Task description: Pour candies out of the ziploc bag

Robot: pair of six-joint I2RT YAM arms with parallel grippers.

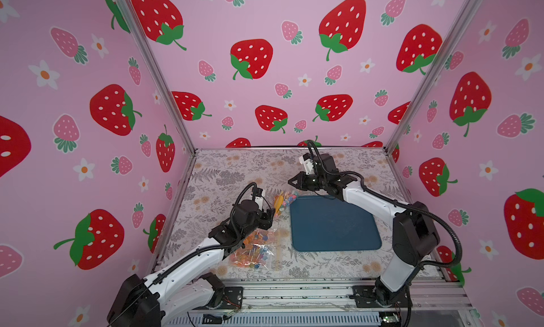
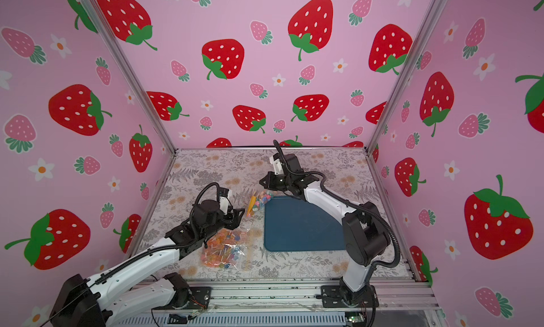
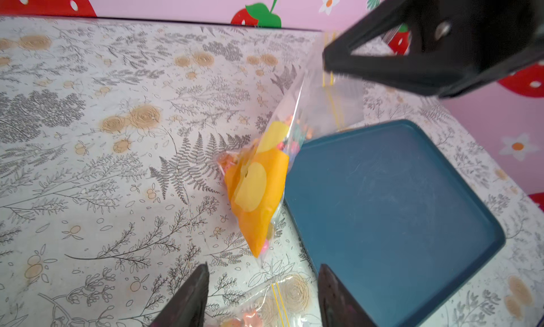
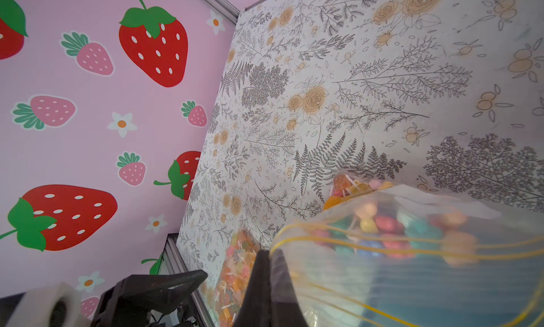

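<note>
The clear ziploc bag, with a yellow-orange patch and coloured candies low in it, hangs slanted by the tray's left edge. My right gripper is shut on its upper corner, by the yellow zip lines. In the right wrist view the candies show through the plastic; whether the bag's mouth is unsealed I cannot tell. My left gripper stands open in front of the bag, nothing between its fingers. From the top left view, the left gripper is just left of the bag, and the right gripper above it.
An empty blue tray lies to the right, under the right arm. A second clear bag of candies lies flat near the front, partly under the left arm. The back left of the table is clear.
</note>
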